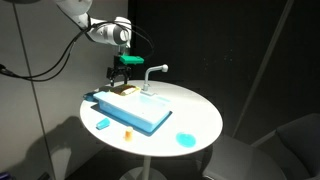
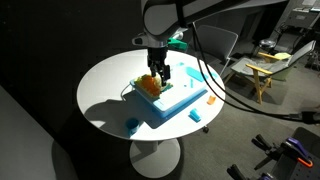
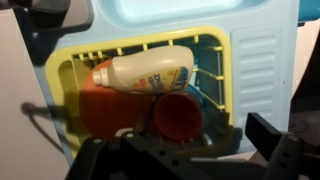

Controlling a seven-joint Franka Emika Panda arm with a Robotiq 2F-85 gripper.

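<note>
My gripper is open above the yellow dish rack [image 3: 228, 85], its dark fingers spread along the lower edge of the wrist view. Nothing shows held between them. Inside the rack lies a white bottle [image 3: 145, 70] with a printed label, on its side. Below it are a red cup [image 3: 178, 117] and a round orange-red dish [image 3: 98, 108]; the bottle covers part of the dish. The rack sits at one end of the light-blue toy sink [image 1: 135, 110]. From the other side, the gripper [image 2: 160, 74] hangs close over the rack's contents.
A white faucet [image 1: 153, 72] rises behind the sink. On the round white table [image 1: 200, 115] lie a blue item [image 1: 103, 124], a small orange item [image 1: 128, 135] and a cyan disc [image 1: 186, 140]. A dark blue cup [image 2: 131, 126] stands near the edge. The table's right side is mostly clear.
</note>
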